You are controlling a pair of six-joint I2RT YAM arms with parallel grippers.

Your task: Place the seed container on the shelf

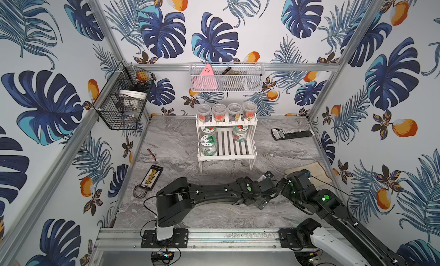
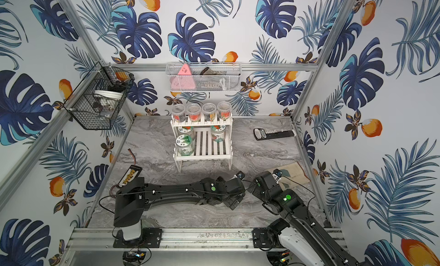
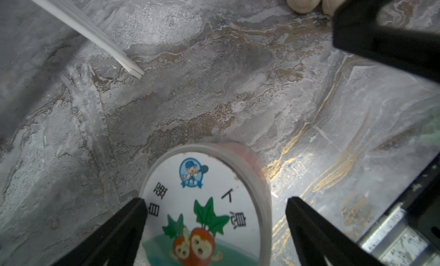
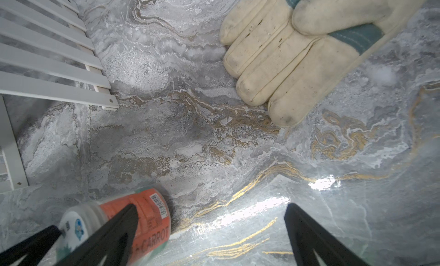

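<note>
The seed container [image 3: 197,215], with a white carrot-picture lid, shows low in the left wrist view. My left gripper is open, with one finger on either side of the lid; whether the fingers touch it is unclear. In the right wrist view, the container's orange carrot label [image 4: 153,215] appears at the lower left, partly behind a finger. My right gripper stands open and empty, to the container's right. Both arms hide the container in the top views. The white slatted shelf [image 1: 229,157] stands farther back, holding jars on both tiers.
A lidded jar [image 1: 208,145] occupies the lower tier's front left; its front right is bare. The work glove [image 4: 293,50] lies on the table at the right. A remote [image 1: 291,134] is farther back, and a power strip [image 1: 152,176] lies at the left.
</note>
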